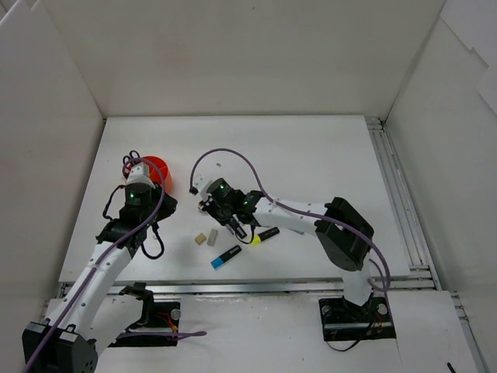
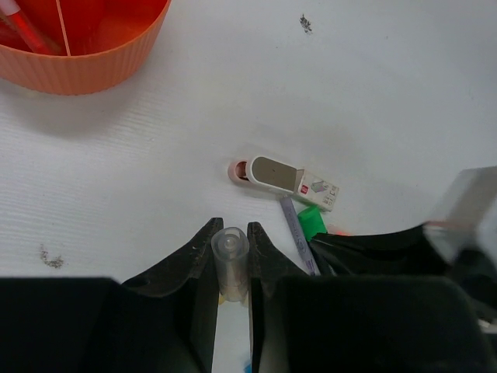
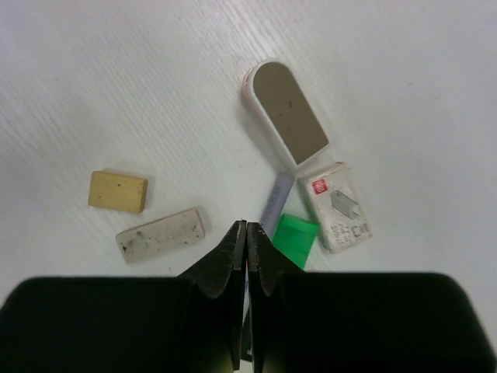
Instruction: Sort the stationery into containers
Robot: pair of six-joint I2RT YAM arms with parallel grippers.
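Note:
My left gripper, beside the orange container (image 2: 101,66) with pens, is shut on a translucent cylinder (image 2: 231,252). My right gripper is shut with nothing visible between its fingers, over the central group: a grey-topped white item (image 3: 289,113), a small white pack (image 3: 335,208), a green-and-black marker (image 3: 293,238), a lilac stick (image 3: 277,198), a tan block (image 3: 117,190) and a pale eraser-like block (image 3: 159,235).
A blue-and-black marker (image 1: 227,256) and a yellow-and-black marker (image 1: 265,235) lie near the front. The back and right of the table (image 1: 311,148) are clear.

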